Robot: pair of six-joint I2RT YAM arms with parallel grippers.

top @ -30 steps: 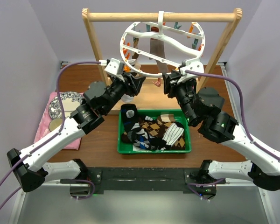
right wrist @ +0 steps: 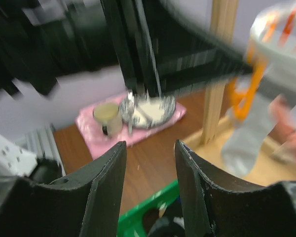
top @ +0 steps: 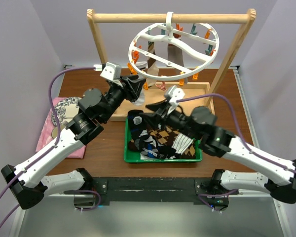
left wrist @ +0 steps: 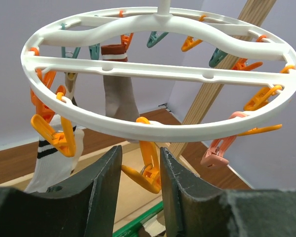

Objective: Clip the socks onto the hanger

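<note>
The white round hanger (top: 203,61) hangs from a wooden frame, ringed with orange, teal and pink clips. A striped white sock (left wrist: 54,163) and a grey sock (left wrist: 118,96) hang from clips. My left gripper is part open just below the front of the ring, its fingers either side of an orange clip (left wrist: 148,175) or just in front of it. My right gripper is part open, lower, over a green tray (top: 200,148) of folded socks (top: 160,143), with nothing visible between its fingers.
A pink cloth (top: 76,150) with plates lies at the left. A wooden board (top: 197,94) is behind the tray. The wooden posts (top: 229,54) flank the hanger.
My right gripper has moved down and left from the ring toward the tray. The left gripper has shifted slightly, and the ring has swung a little to the right.
</note>
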